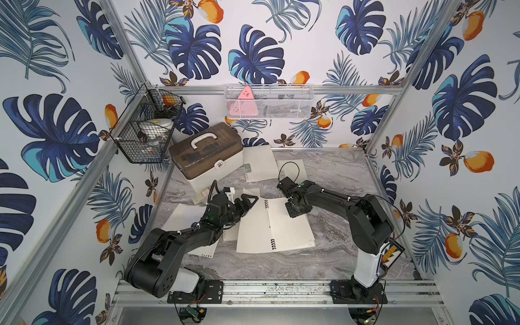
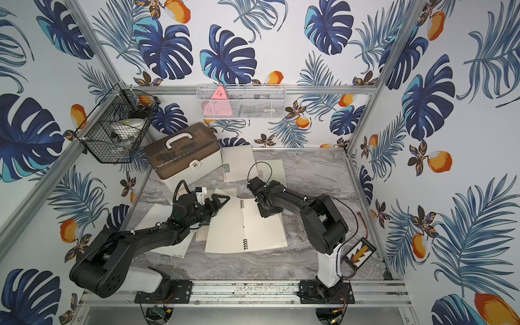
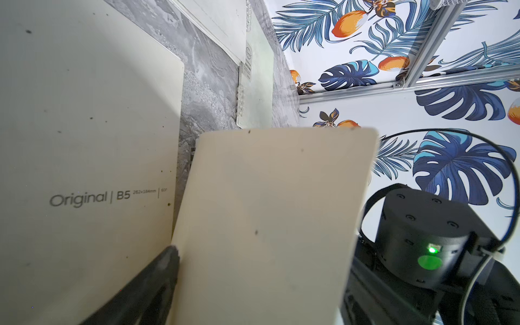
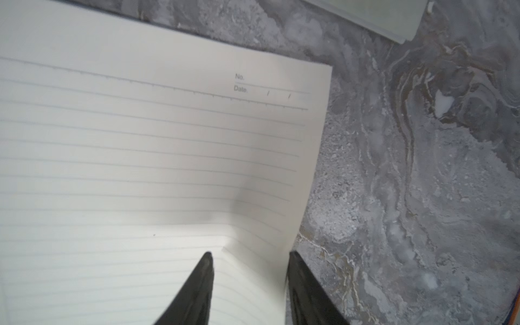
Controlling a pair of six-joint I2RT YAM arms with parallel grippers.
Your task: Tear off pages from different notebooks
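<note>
An open spiral notebook [image 1: 254, 227] lies at front centre, lined pages showing in the right wrist view. My left gripper [image 1: 248, 201] is at its upper left, fingers apart around a cream cover or sheet [image 3: 270, 216] that stands raised in the left wrist view. My right gripper is open over the right page's [image 4: 162, 135] outer edge, which curves near the fingertips. Another spiral notebook [image 1: 178, 222] lies at the left.
A storage box [image 1: 205, 151] stands at the back left, beside more notebooks [image 1: 260, 159]. Wire baskets hang on the back and left walls. The table right of the notebook is clear.
</note>
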